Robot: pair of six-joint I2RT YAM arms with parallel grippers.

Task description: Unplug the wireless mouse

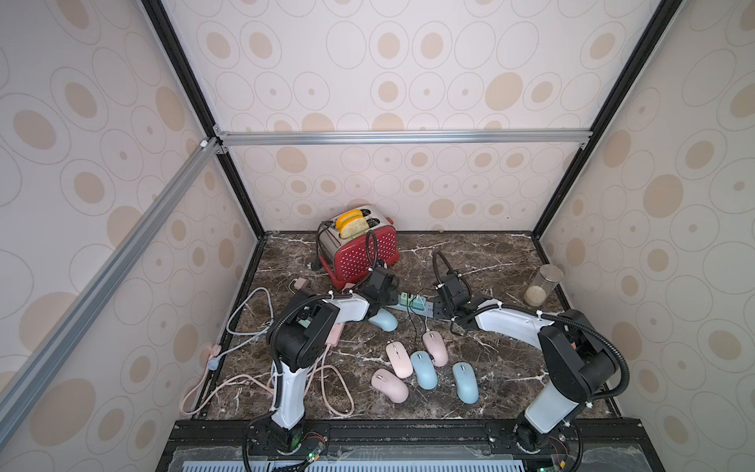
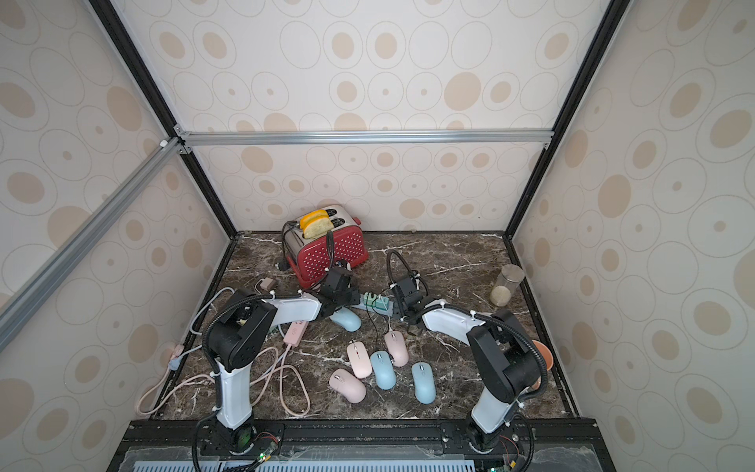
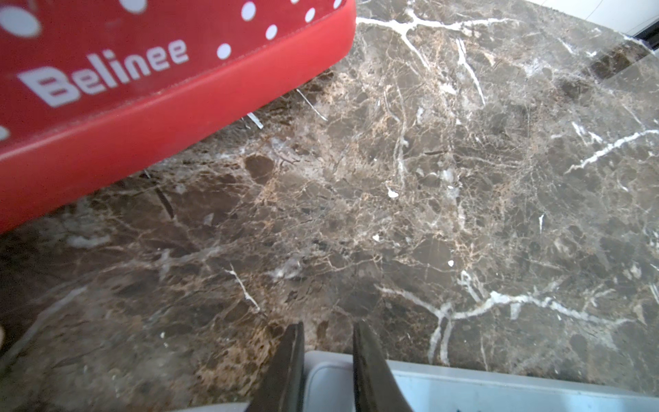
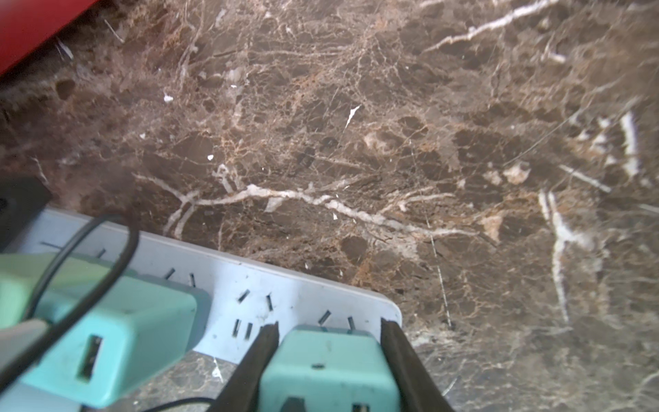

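A light blue-grey power strip point(image 4: 240, 302) with teal plugs point(image 4: 123, 329) and black cables lies in the table's middle, in front of the toaster. My right gripper is shut on a teal plug at the strip's right end. My left gripper is at the strip's left end, its fingers part open around the edge. Several pink and blue mice point(image 1: 465, 381) lie in front, some with cables running toward the strip.
A red toaster point(image 1: 354, 251) stands at the back left, a glass jar point(image 1: 542, 284) at the right. Pink cables point(image 1: 338, 401) and a pink strip point(image 2: 296, 332) lie at the left. The back right table is clear.
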